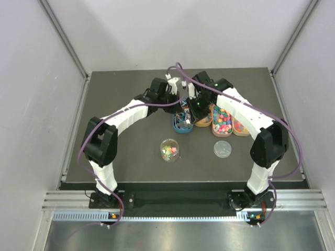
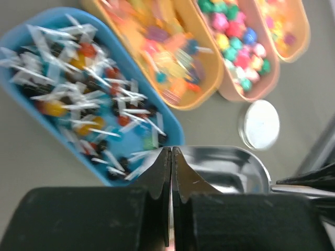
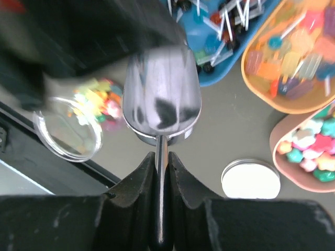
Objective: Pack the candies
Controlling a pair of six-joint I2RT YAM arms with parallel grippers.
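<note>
A shiny metal scoop extends from my right gripper, which is shut on its thin handle. Its bowl hangs by the near end of the blue bin of lollipops. My left gripper is shut, its tips overlapping the bowl's edge in the left wrist view; whether they touch it I cannot tell. Nothing shows between its fingers. The part of the bowl in sight looks bare, the rest being covered by the left gripper. A clear round jar with several colourful candies inside stands nearer the front.
Right of the blue bin are an orange bin of gummies, a pink bin of colourful balls and another orange bin. A round lid lies in front of them. The table's left side is clear.
</note>
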